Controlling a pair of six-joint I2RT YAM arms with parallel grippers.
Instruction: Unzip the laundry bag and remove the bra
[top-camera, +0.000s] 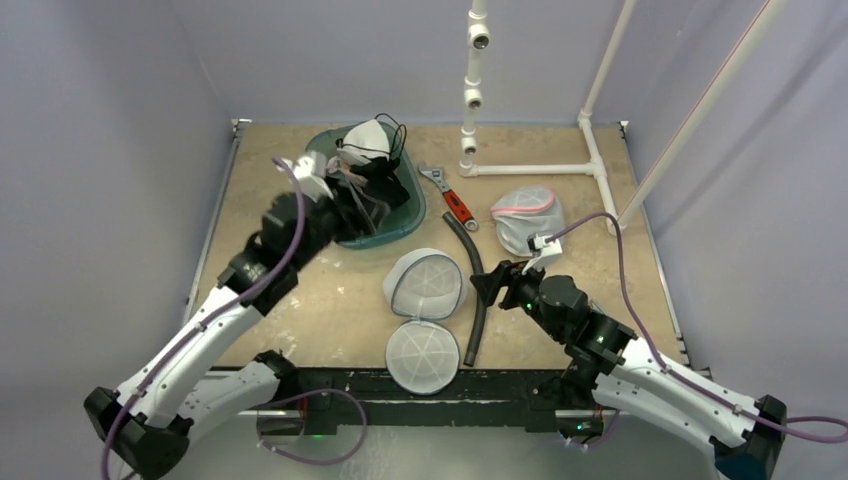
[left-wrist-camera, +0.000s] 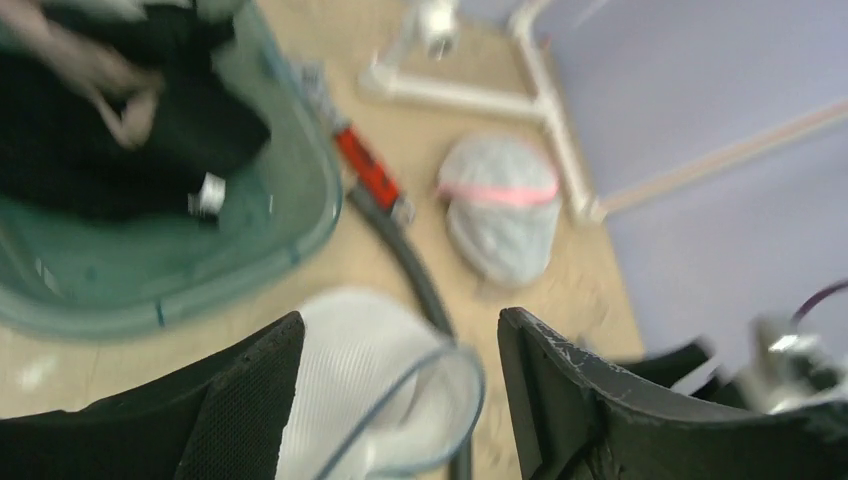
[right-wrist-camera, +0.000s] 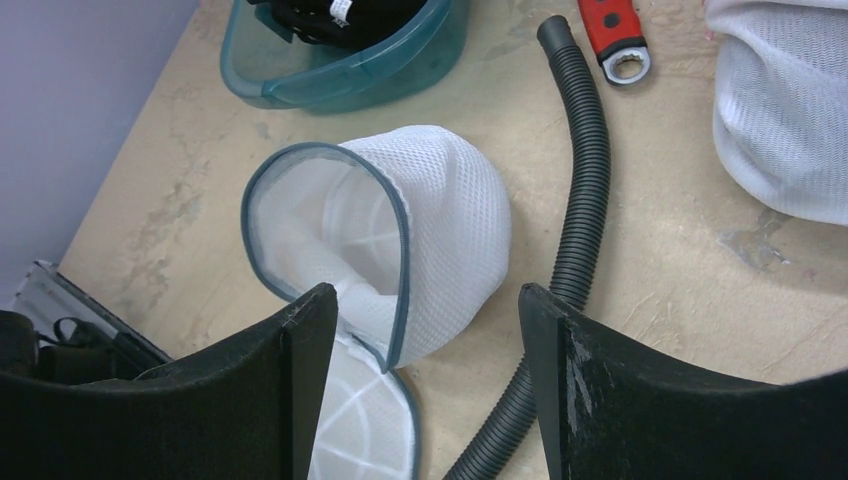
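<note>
An open white mesh laundry bag with grey trim (top-camera: 425, 285) (right-wrist-camera: 450, 240) lies on the table, its round lid folded out toward the front. A closed bag with pink zip (top-camera: 525, 220) lies at the right. Black garments and a white piece (top-camera: 362, 140) are in the green bin; whether a bra is among them I cannot tell. My left gripper is open and empty above the bin's front area, motion-blurred. My right gripper stands open and empty, right of the open bag.
A red-handled wrench (top-camera: 455, 205) and a black corrugated hose (right-wrist-camera: 580, 200) lie between bin and bags. A white pipe frame (top-camera: 530, 170) stands at the back right. The left front of the table has free room.
</note>
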